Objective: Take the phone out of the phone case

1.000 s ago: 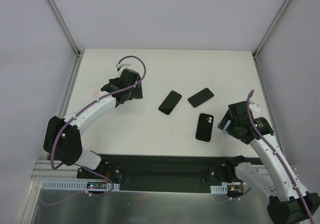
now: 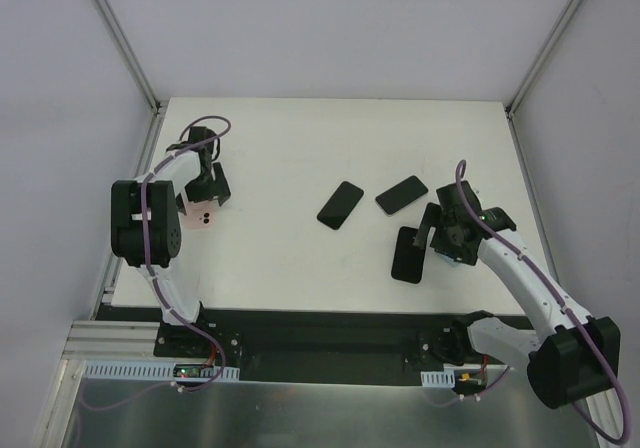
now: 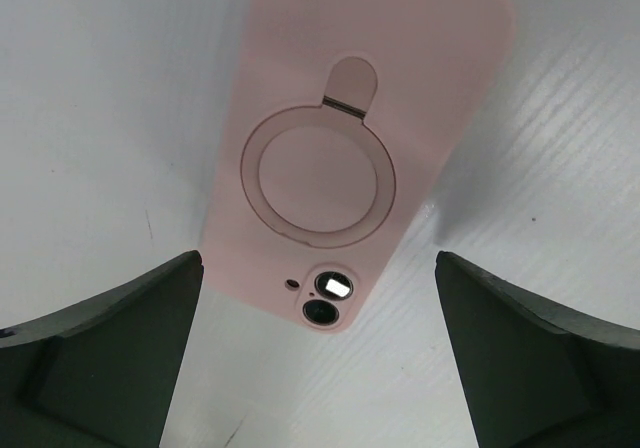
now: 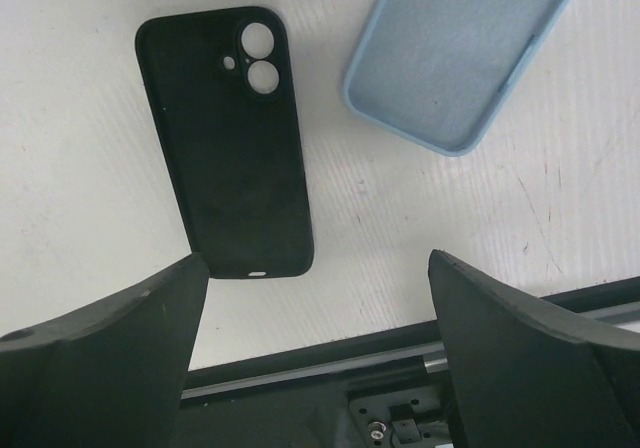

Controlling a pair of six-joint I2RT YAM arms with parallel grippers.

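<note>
A pink phone case [image 3: 420,58] with a ring and camera cutouts, lenses showing in them, lies back-up at the table's left. My left gripper is open low over its camera end, one finger either side. At the right, my right gripper stands open above an empty black case [image 4: 225,158], beside a light blue case [image 4: 455,43], mostly hidden in the top view. Two dark phones or cases [image 2: 340,204] [image 2: 402,194] lie in the middle.
The white table [image 2: 280,138] is clear at the back and front middle. Its front edge and dark rail [image 4: 310,368] show below the right gripper. Walls stand at both sides.
My left gripper has moved left and down onto the pink case's position. My right gripper has moved left and back, toward the black case.
</note>
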